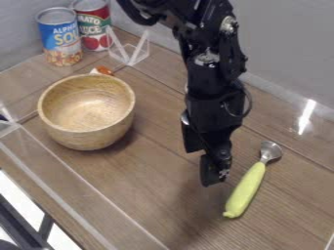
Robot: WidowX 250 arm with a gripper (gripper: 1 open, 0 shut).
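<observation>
My black gripper point(213, 156) hangs over the wooden table, left of and a little above a spoon-like utensil point(245, 189) with a pale yellow-green handle and metal head. The gripper is open, and nothing shows between its fingers. A wooden bowl point(86, 134) sits on the table to the left of the gripper.
Two cans, an alphabet soup can point(62, 39) and a tomato can point(94, 24), stand at the back left, with a small orange object point(101, 71) near them. A wall runs along the back. Bare table point(144, 186) lies between the bowl and the utensil.
</observation>
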